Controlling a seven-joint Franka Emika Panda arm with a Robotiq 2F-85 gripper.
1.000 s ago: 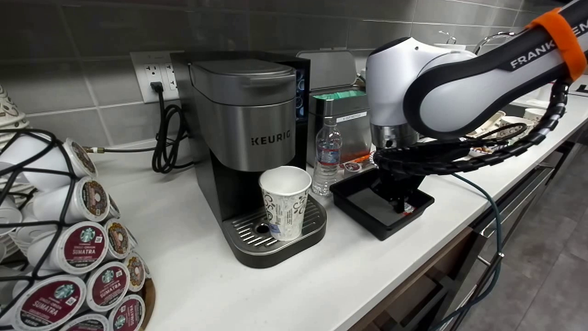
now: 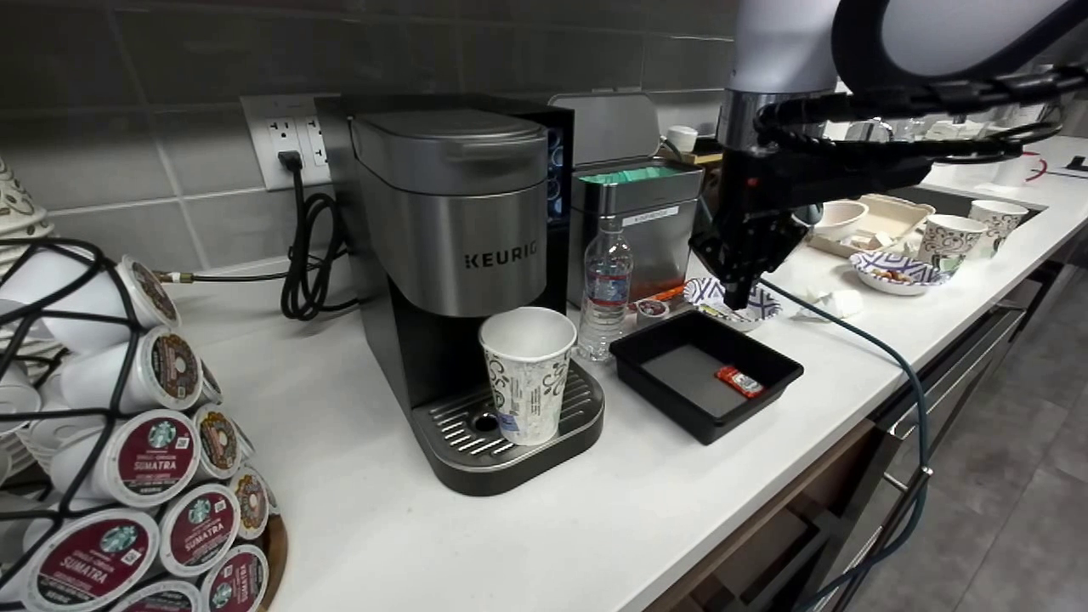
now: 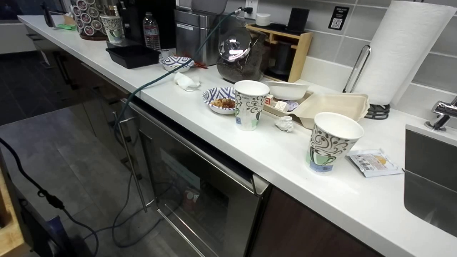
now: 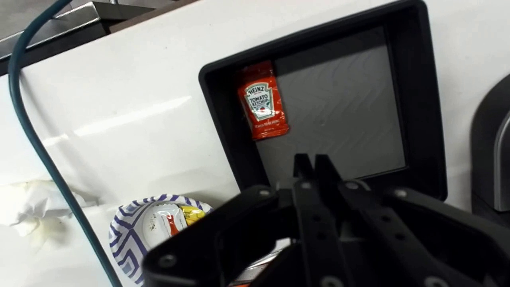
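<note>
A red ketchup packet (image 4: 263, 105) lies flat in the black tray (image 4: 432, 119), close to one side wall. In the first exterior view the same packet (image 2: 739, 382) shows on the floor of the tray (image 2: 653, 393). My gripper is shut, and nothing shows between its fingertips. It hangs above the tray, clear of the packet, as the gripper (image 2: 736, 296) in the first exterior view also shows. The second exterior view does not show the arm; there the black tray (image 3: 128, 64) stands on the far part of the counter.
A coffee maker (image 2: 449, 204) with a paper cup (image 2: 528, 377) and a water bottle (image 2: 608, 296) stand beside the tray. A patterned bowl (image 4: 126, 239) holding packets sits close by. A green cable (image 4: 48, 155) crosses the counter. Crumpled tissue (image 4: 36, 203) lies beyond it.
One second ago my gripper was low inside the tray at the packet. Now it has risen well above the tray, leaving the packet lying there. Tray and cup have not moved.
</note>
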